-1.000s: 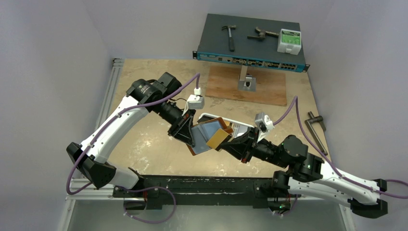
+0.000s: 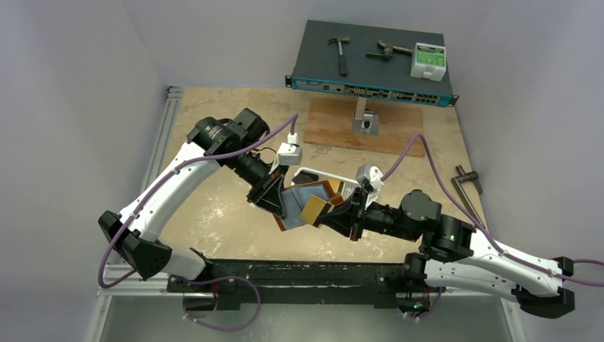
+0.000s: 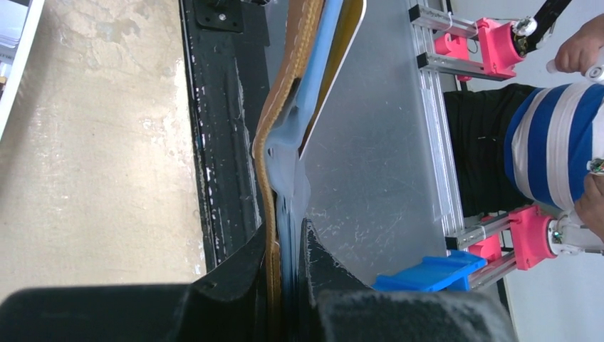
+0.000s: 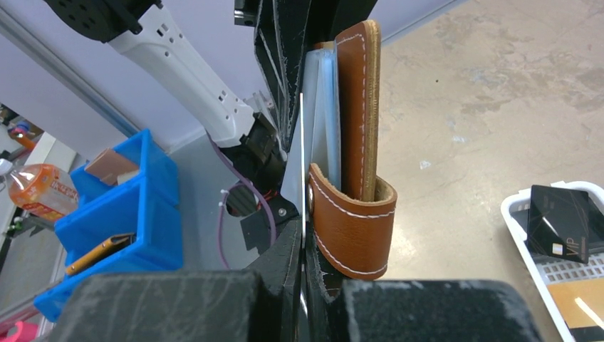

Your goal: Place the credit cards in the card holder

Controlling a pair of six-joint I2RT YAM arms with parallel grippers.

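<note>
My left gripper [image 2: 280,206] is shut on the card holder [image 2: 303,193], a brown leather case with pale blue sleeves, and keeps it raised over the table. In the left wrist view the holder [image 3: 262,153] stands edge-on between the fingers. A gold card [image 2: 313,211] overlaps the sleeves in the top view, pinched by my right gripper [image 2: 333,218]. Seen edge-on in the right wrist view, the card [image 4: 302,157] is a thin line beside the sleeves, with the brown strap [image 4: 352,228] close on its right. Whether its edge is inside a sleeve, I cannot tell.
A white tray [image 4: 518,246] on the table, partly under the arms, contains a black card [image 4: 559,222] and other items. Behind stands a dark rack unit [image 2: 370,64] with hammers on top. A dark metal tool [image 2: 466,189] lies at the right edge. The table's left part is clear.
My right gripper has shifted a little left, bringing the gold card further over the sleeves. The left arm and the holder have stayed almost still.
</note>
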